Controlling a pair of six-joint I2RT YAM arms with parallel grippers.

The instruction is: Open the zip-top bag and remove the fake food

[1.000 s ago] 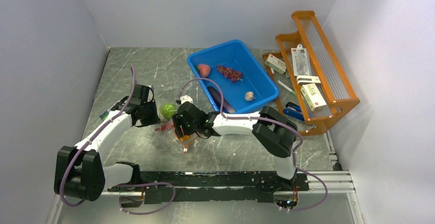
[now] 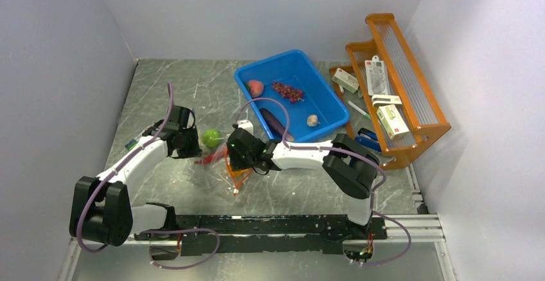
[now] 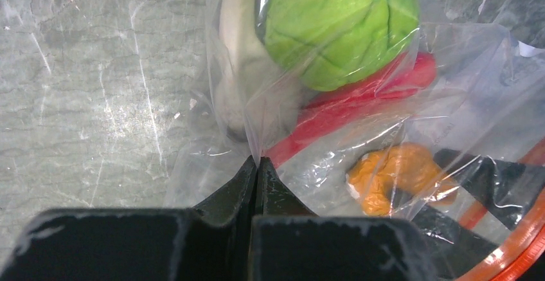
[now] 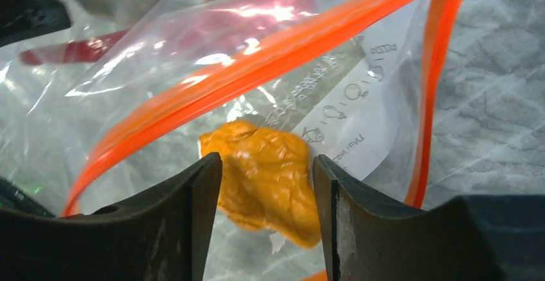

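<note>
A clear zip bag (image 3: 482,81) with an orange zip strip (image 4: 250,69) lies mid-table. It holds green lettuce (image 3: 340,17), a red piece (image 3: 347,104), a pale piece and an orange food piece (image 4: 257,172). My left gripper is shut on the bag's plastic beside the lettuce. My right gripper is part open inside the bag's orange-edged mouth, fingertips either side of the orange piece.
A blue bin (image 2: 308,62) behind holds a peach (image 2: 255,88), grapes (image 2: 286,92), an eggplant (image 2: 272,121) and garlic (image 2: 313,120). A wooden rack (image 2: 418,81) stands at right. The front right table is clear.
My right gripper has shifted slightly rightward in the top view, and the orange part of the bag with it. My left arm has barely moved.
</note>
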